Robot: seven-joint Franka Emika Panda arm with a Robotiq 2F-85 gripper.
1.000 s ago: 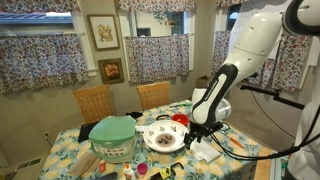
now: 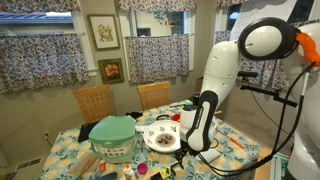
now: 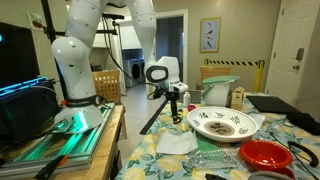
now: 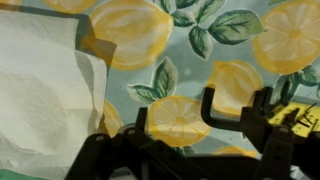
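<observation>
My gripper stands open above the table, its dark fingers along the bottom of the wrist view with nothing between them. Just ahead of and beside the right finger lies a tool with a black looped handle and a yellow body [image 4: 296, 118]. On the left of that view is a white paper towel [image 4: 45, 95], apart from the fingers. In exterior view 2 the gripper [image 3: 172, 104] hangs near the tool, behind the paper towel [image 3: 178, 142]. The fingertips are small and partly hidden in exterior view 1.
A wide white bowl [image 3: 222, 130] with contents stands close to the arm. Near it are a red colander [image 3: 266, 155] and a green-lidded basket [image 2: 112, 130]. Bottles and small items crowd the table's near side in exterior view 1. The lemon-print cloth is bare between tool and towel.
In exterior view 1 the arm has swung left and toward the camera, away from the paper towel on the right. The bowl and basket have stayed in place.
</observation>
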